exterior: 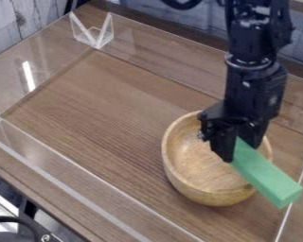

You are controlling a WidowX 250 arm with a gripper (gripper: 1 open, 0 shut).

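Note:
A round wooden bowl [189, 173] sits on the table at the lower right of the camera view. The dark gripper [227, 134] hangs over its back right part. Below and in front of it, a long green block [268, 178] slants down past the bowl's right rim. The fingertips are dark and partly behind the green block, so whether they grip it is hard to see.
The wooden table [91, 113] is mostly clear on the left and at the back. A clear plastic piece [94, 30] stands at the far back left. Dark cables lie at the lower left corner.

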